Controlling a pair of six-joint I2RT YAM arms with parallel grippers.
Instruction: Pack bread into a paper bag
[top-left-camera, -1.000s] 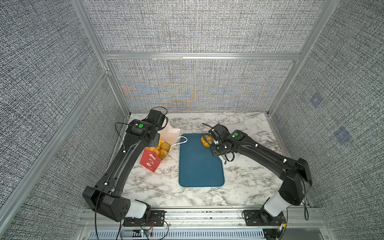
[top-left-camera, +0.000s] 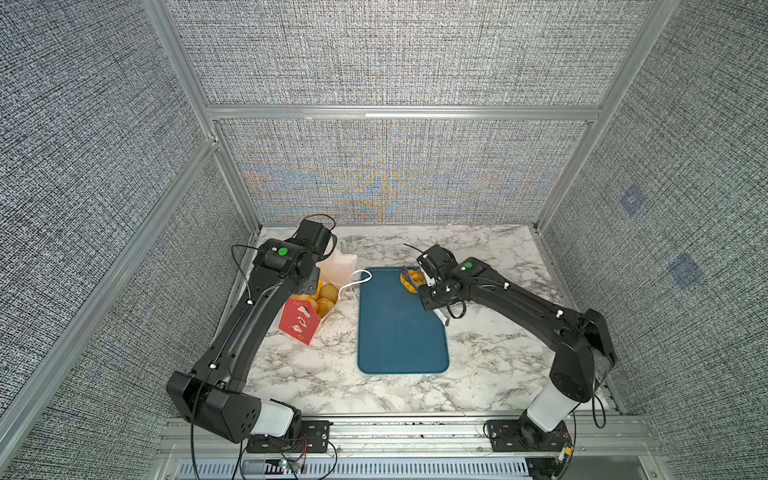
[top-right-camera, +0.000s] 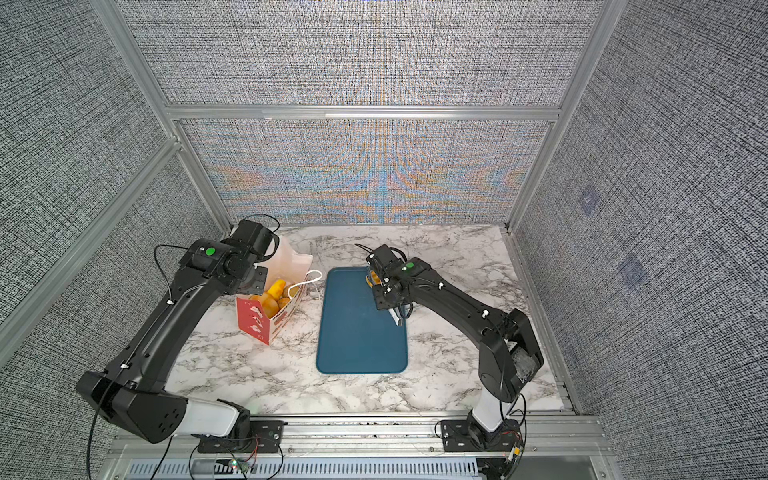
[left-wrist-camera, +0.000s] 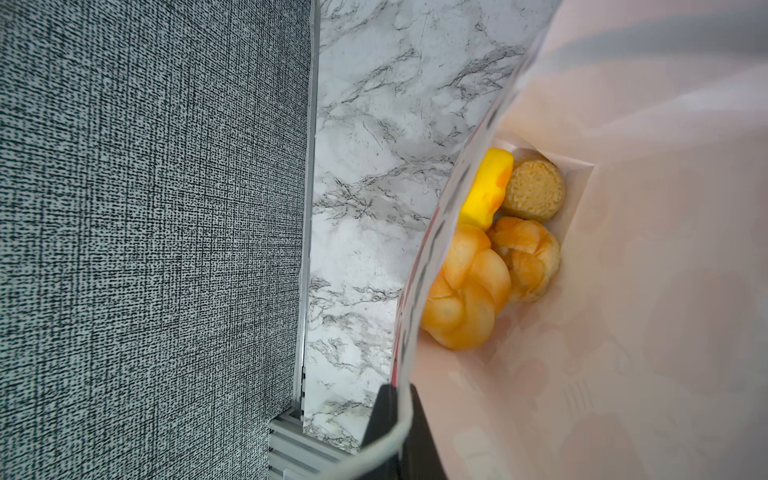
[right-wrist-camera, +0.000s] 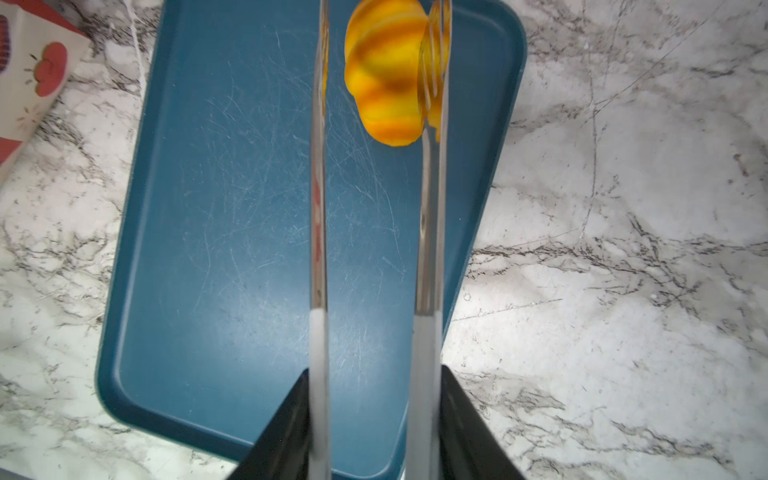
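The paper bag (top-left-camera: 298, 321), red and white, lies open on the left side of the table with several breads inside. In the left wrist view these include a yellow piece (left-wrist-camera: 486, 189), a round tan one (left-wrist-camera: 535, 189) and two braided rolls (left-wrist-camera: 466, 292). My left gripper is shut on the bag's rim. An orange-yellow twisted bread (right-wrist-camera: 384, 68) lies at the far right of the blue tray (right-wrist-camera: 240, 240). My right gripper holds metal tongs open over this bread, their right arm overlapping the bread's edge.
A white handle (top-left-camera: 359, 277) loops from the bag toward the tray's left edge. The rest of the tray is bare. Marble table (top-left-camera: 504, 352) lies clear to the right and front. A grey wall (left-wrist-camera: 152, 240) stands close to the left arm.
My right arm has shifted slightly left in the top left view, still over the bread. The bag's handle and upper edge have moved a little left. My left arm has barely moved.
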